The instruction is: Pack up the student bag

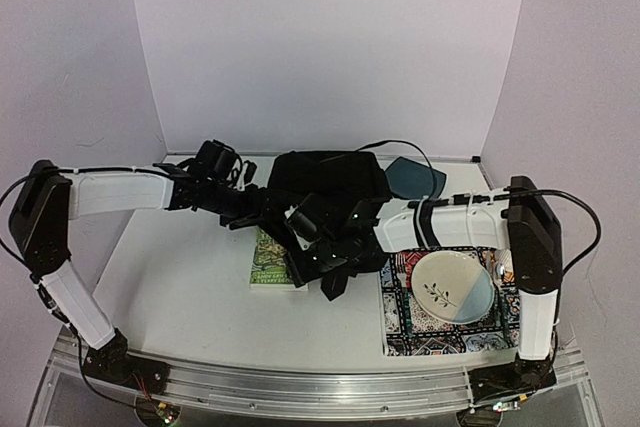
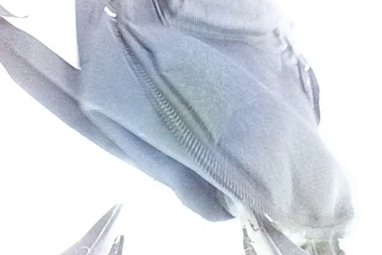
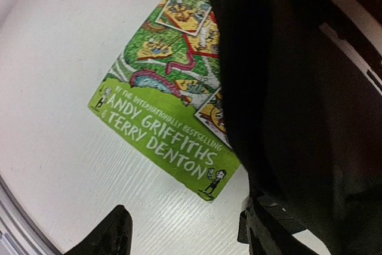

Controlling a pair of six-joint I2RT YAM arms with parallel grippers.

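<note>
A black bag (image 1: 330, 175) lies at the back middle of the table, partly hidden under both arms. A green book (image 1: 272, 265) lies flat at the bag's front left; in the right wrist view the book (image 3: 161, 100) has its right side covered by the bag (image 3: 286, 106). My left gripper has its fingers apart, the right one close against the washed-out bag fabric (image 2: 179, 117). Low over the bag's front stands my right gripper, open, with a black strap (image 3: 280, 219) by its right finger; contact there is unclear.
A two-tone plate (image 1: 452, 287) rests on a patterned mat (image 1: 405, 339) at the right, with a mug mostly hidden behind the right arm. A dark blue flat item (image 1: 412, 177) lies at the back right. The front left of the table is clear.
</note>
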